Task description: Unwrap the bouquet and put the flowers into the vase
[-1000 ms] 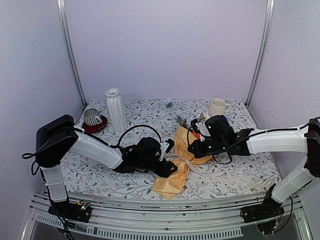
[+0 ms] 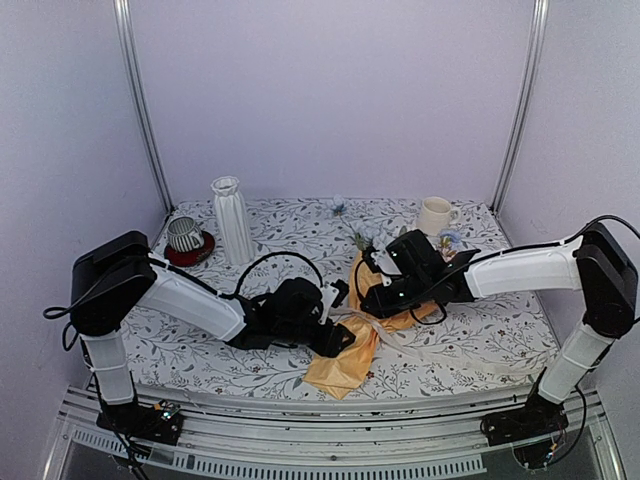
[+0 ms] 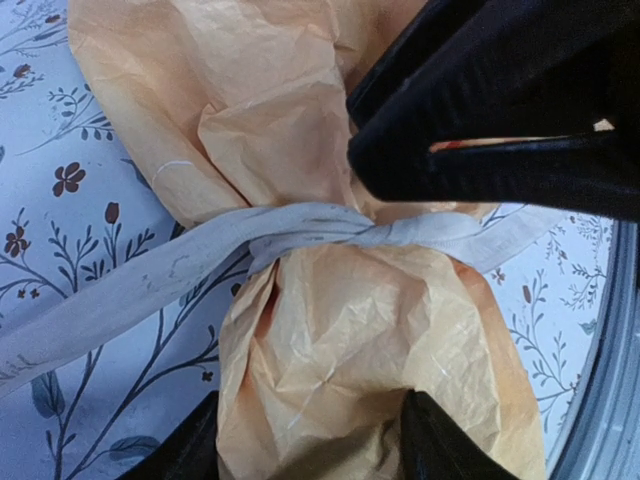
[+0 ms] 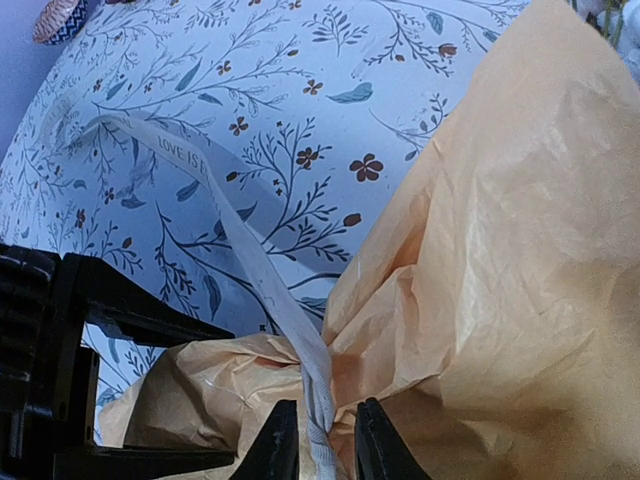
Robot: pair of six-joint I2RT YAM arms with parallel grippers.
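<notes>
A bouquet in orange wrapping paper [image 2: 341,372] lies at the table's centre front, pale flowers [image 2: 360,239] at its back end, a white ribbon [image 3: 130,290] tied round its waist. My left gripper is part open over the paper below the knot; whether paper sits between its fingers is unclear. My right gripper is shut on the ribbon, which trails off printed with lettering. The tall white vase [image 2: 233,225] stands upright at back left.
A striped cup [image 2: 184,234] on a red saucer [image 2: 195,254] sits left of the vase. A cream mug [image 2: 437,216] stands at back right. Floral table surface is clear between the vase and bouquet.
The right arm has shifted left and its gripper sits slightly further toward the middle, over the ribbon. The left arm looks unmoved.
</notes>
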